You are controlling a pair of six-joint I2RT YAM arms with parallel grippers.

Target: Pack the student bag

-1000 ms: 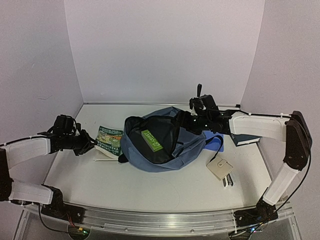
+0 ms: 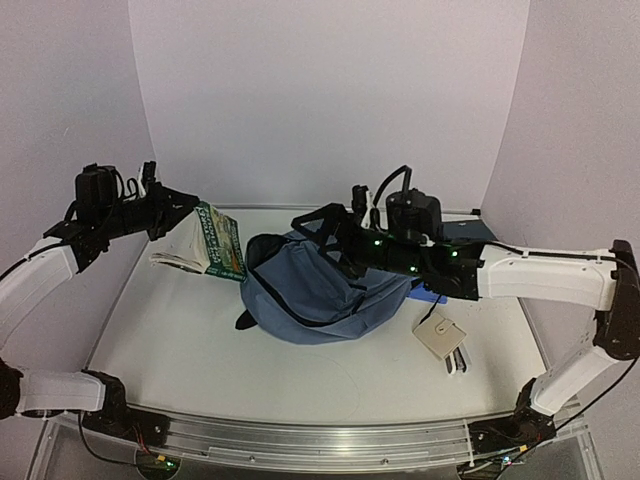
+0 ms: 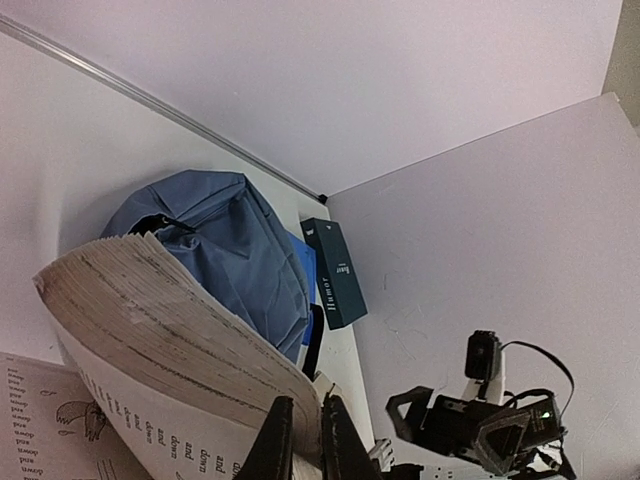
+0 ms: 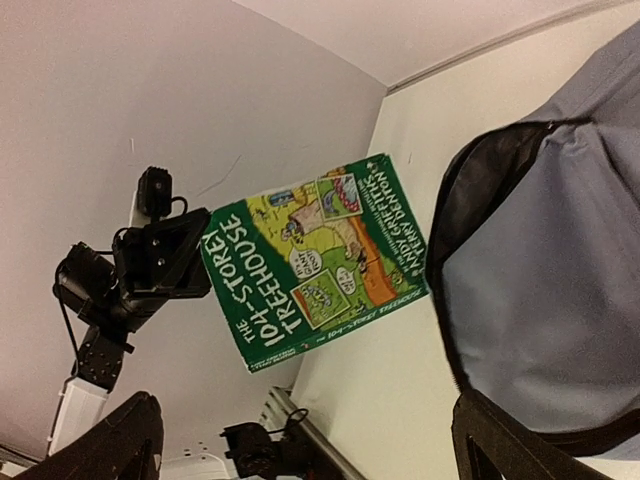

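The green "104-Storey Treehouse" book (image 2: 224, 242) is held by one edge, with my left gripper (image 2: 190, 205) shut on it. It hangs over the table left of the bag, pages fanned in the left wrist view (image 3: 170, 340), cover showing in the right wrist view (image 4: 315, 260). The blue-grey student bag (image 2: 320, 312) lies mid-table. Its front panel sags across the opening, and only some dark lining shows at the left, so the inside is hidden. My right gripper (image 2: 328, 243) stands open over the bag, nothing between its widely spread fingers.
Right of the bag are a blue flat item (image 2: 427, 294), a dark book (image 2: 468, 230) behind the right arm, and a beige wallet (image 2: 440, 335) with a small black-and-white item (image 2: 458, 361) beside it. The front table is clear.
My left gripper has lifted the book from the table. The right gripper, at the bag's edge a second ago, is now open and farther left over the bag. The panel has fallen across the opening, hiding the green item inside.
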